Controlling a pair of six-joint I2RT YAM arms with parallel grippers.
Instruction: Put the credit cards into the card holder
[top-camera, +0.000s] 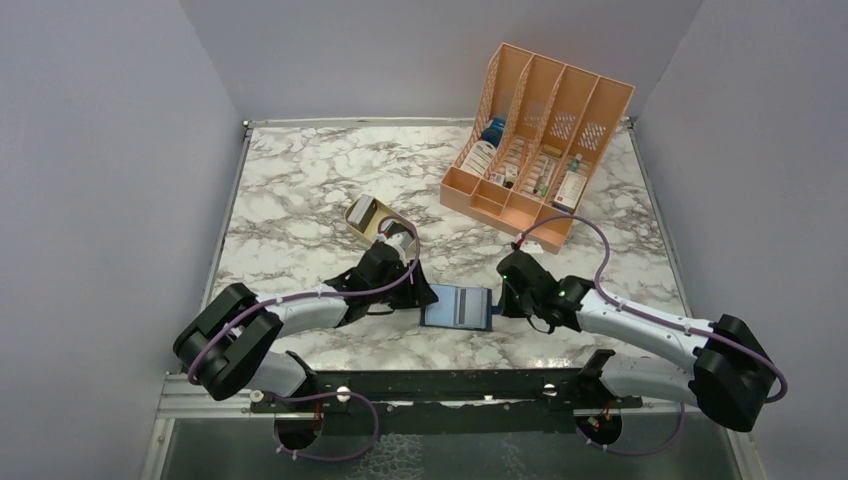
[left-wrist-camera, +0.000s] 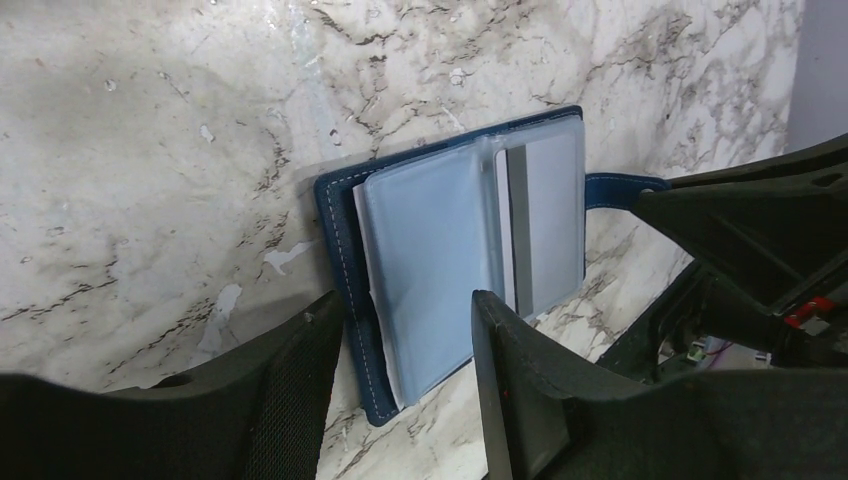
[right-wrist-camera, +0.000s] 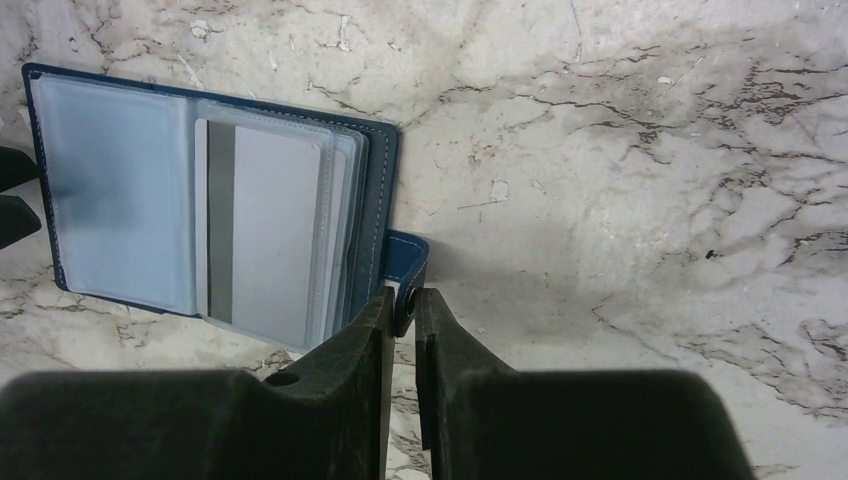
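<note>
The card holder lies open and flat on the marble table, its clear sleeves upward, with pale cards or inserts in the right-hand sleeves. My left gripper stands open at the holder's left edge, with the sleeve visible between its fingers. My right gripper is at the blue strap on the holder's right side, its fingertips closed in narrowly around the strap's end; whether they press on it is hard to tell.
A small cream box with cards and other items stands behind the left arm. An orange compartment organiser with several items fills the back right. Table space is clear at the back left.
</note>
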